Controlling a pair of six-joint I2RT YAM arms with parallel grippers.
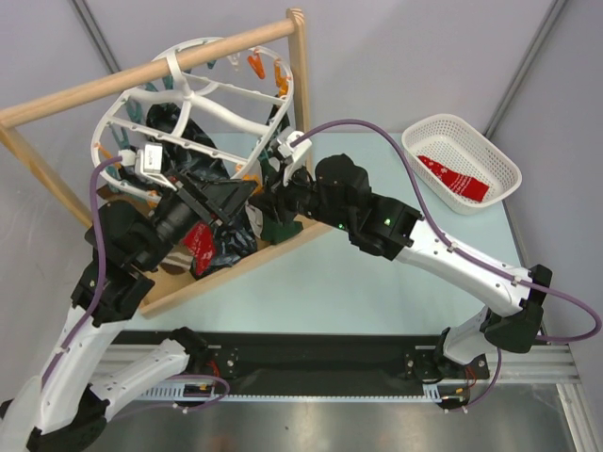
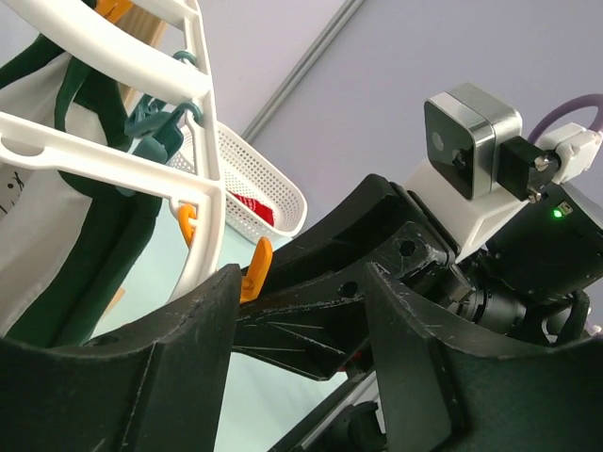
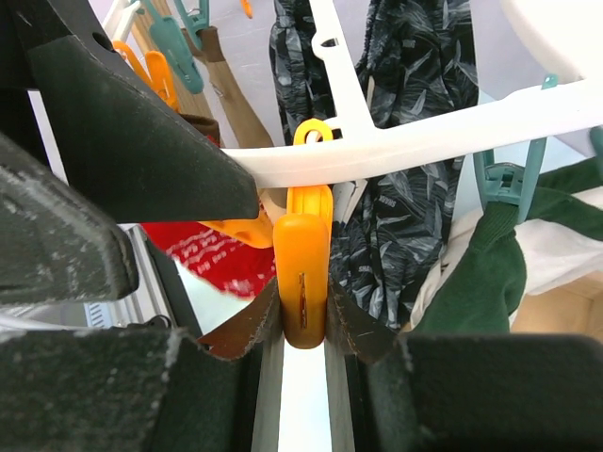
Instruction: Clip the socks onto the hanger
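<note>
My right gripper is shut on an orange clip (image 3: 301,259) hanging from the white hanger's rim (image 3: 424,127). My left gripper stands open beside that rim; an orange clip tip (image 2: 256,270) shows by one of its fingers (image 2: 203,315). In the right wrist view, the left gripper's dark fingers (image 3: 160,132) come in from the left. A red patterned sock (image 3: 212,254) hangs behind them, its upper end hidden. Black socks (image 3: 415,169) and a green-and-white sock (image 3: 480,254) hang from the hanger. Both grippers crowd the hanger's front edge in the top view.
A white basket (image 1: 504,160) at the right holds another red sock (image 1: 454,179). The hanger hangs from a wooden frame (image 1: 141,75), whose bar and posts surround the work. The table's middle right (image 1: 415,292) is clear.
</note>
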